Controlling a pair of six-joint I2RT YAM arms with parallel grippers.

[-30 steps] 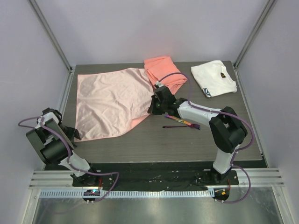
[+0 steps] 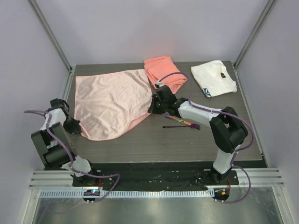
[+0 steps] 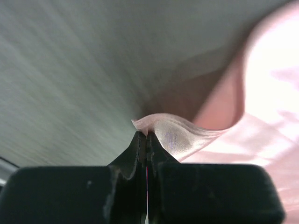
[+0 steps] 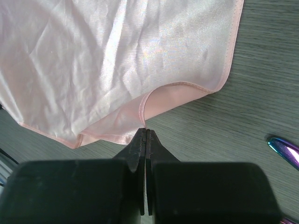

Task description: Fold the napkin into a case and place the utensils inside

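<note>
A pale pink napkin [image 2: 110, 98] lies spread on the left of the grey table, its near edge partly turned over. My left gripper [image 2: 78, 127] is at its near-left corner; in the left wrist view the shut fingertips [image 3: 142, 140] pinch the raised hem. My right gripper [image 2: 150, 111] is at the right edge, where in the right wrist view its shut fingertips [image 4: 142, 138] meet a folded corner of the cloth. Colourful utensils [image 2: 183, 122] and a dark slender one [image 2: 174, 126] lie beside the right gripper, partly under the arm.
A folded coral cloth [image 2: 163, 70] lies at the back middle and a white folded cloth [image 2: 212, 77] at the back right. Bare table [image 2: 131, 149] runs along the front. Walls border the table at the sides and back.
My left gripper has moved slightly right and up from the table's edge, the napkin's near-left corner moving with it and bunching. The right arm has stayed still.
</note>
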